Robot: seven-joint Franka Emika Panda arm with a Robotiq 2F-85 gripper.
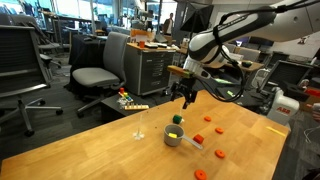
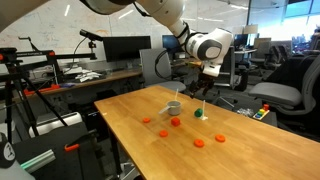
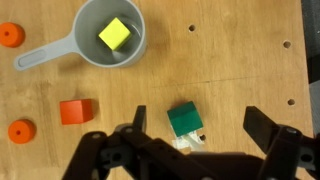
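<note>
Below my gripper a green block (image 3: 184,119) lies on the wooden table, seen between the spread fingers but nearer the left one. The fingers are open and hold nothing; in the first exterior view the gripper (image 1: 187,95) hangs clear above the table. A grey pot (image 3: 90,50) with a handle stands at the wrist view's upper left, a yellow block (image 3: 115,34) inside it. To the left of the green block sits a red block (image 3: 76,111). Something white, too unclear to name, lies by the green block's lower edge.
Orange-red discs lie about the table, among them one disc (image 3: 21,131) left of the red block and another disc (image 3: 11,34) beyond the pot handle. A wide bare stretch of table (image 1: 90,150) is free on the left in the first exterior view.
</note>
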